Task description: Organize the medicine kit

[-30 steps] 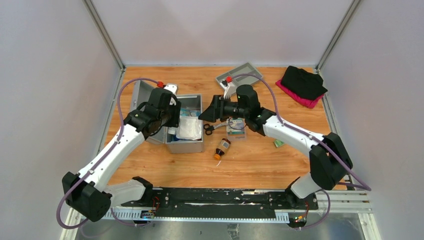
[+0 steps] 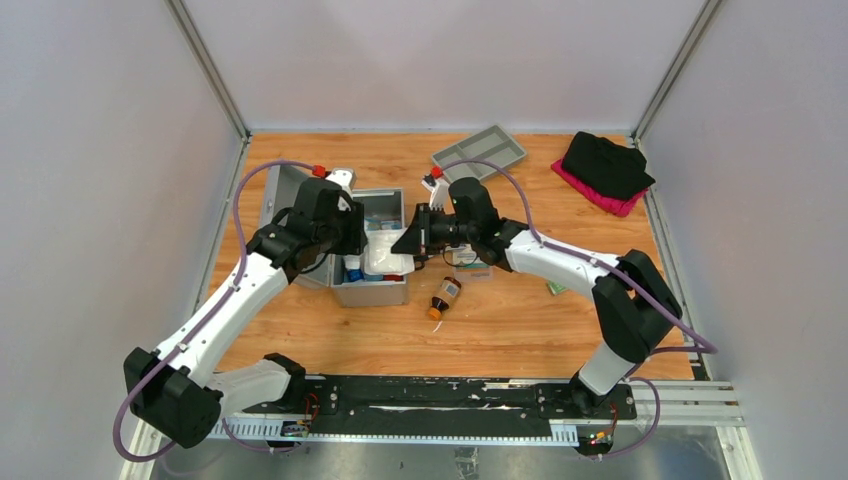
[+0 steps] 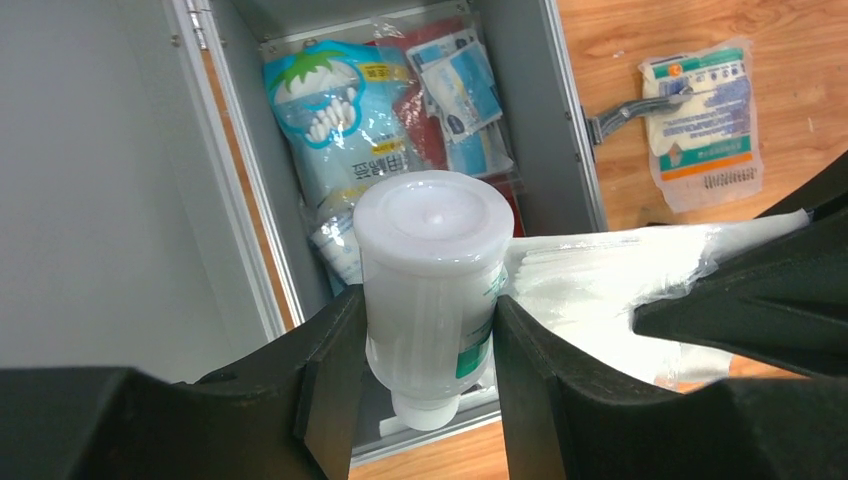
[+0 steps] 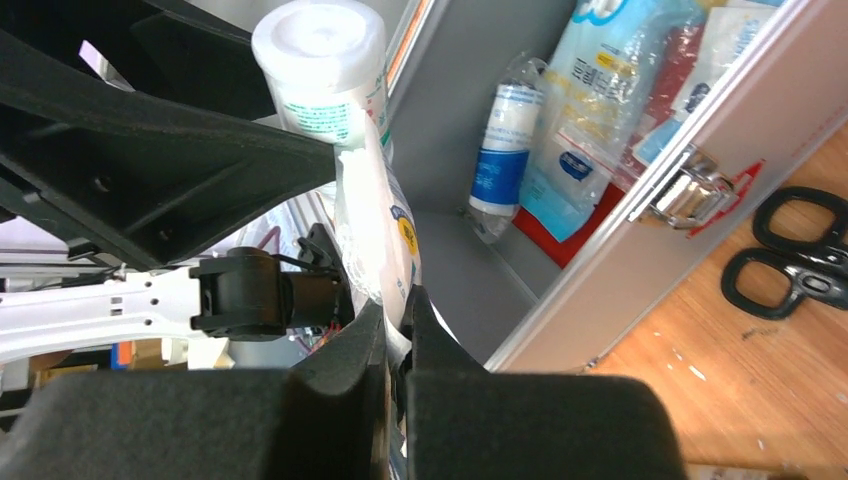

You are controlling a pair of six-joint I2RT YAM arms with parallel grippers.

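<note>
An open grey medicine kit box [image 2: 370, 295] stands left of centre, with packets lying inside. My left gripper is shut on a white bottle [image 3: 425, 290] with a white lid, held above the box. Beside the bottle, a white gauze packet [image 3: 590, 290] is pinched at its edge by my right gripper, which is shut on it. In the right wrist view the packet hangs narrow and edge-on, up against the bottle. Inside the box are a blue cotton packet [image 3: 335, 140], a bandage roll [image 4: 506, 150] and a red packet [image 3: 425, 110].
Scissors [image 4: 790, 250] lie close to the box's latch side. A clear packet [image 3: 703, 130] is to their right, and a brown bottle [image 2: 445, 295] lies in front. A grey tray [image 2: 480, 150] and folded dark cloth [image 2: 607, 167] sit at the back. The front table is otherwise clear.
My right gripper has moved left to the white packet and closed on its edge. The packet has shifted slightly toward the right. The left arm has barely moved.
</note>
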